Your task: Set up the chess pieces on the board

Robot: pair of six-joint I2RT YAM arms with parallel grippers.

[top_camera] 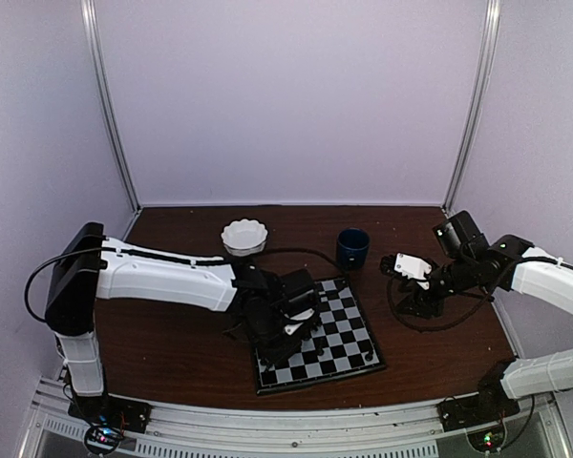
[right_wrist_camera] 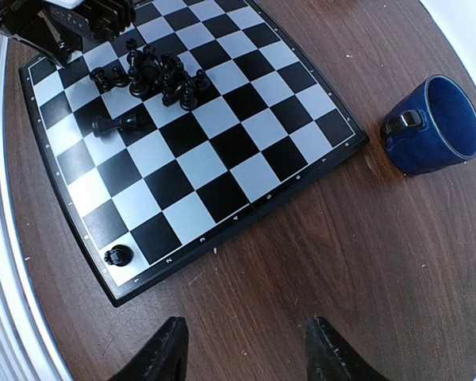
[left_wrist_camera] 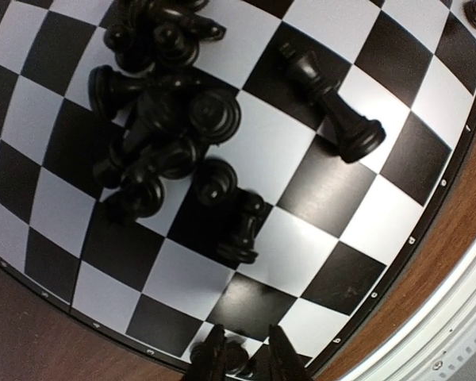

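The chessboard [top_camera: 339, 353] lies on the table with black pieces on it. A jumbled pile of black pieces [left_wrist_camera: 163, 119] covers several squares. Beside the pile a tall black piece [left_wrist_camera: 333, 103] lies on its side, and a smaller black piece [left_wrist_camera: 244, 230] lies closer to my left gripper. That gripper is low over the board's corner, its fingers apart; a dark piece [left_wrist_camera: 236, 359] shows between them, its lower part hidden. On the opposite corner square stands a black rook [right_wrist_camera: 118, 255]. My right gripper is open and empty above bare wood, off the board.
A blue mug [right_wrist_camera: 432, 127] stands beyond the board's far right corner. At the back left sits a white scalloped bowl [top_camera: 244, 237]. The wood between the board and my right arm is clear.
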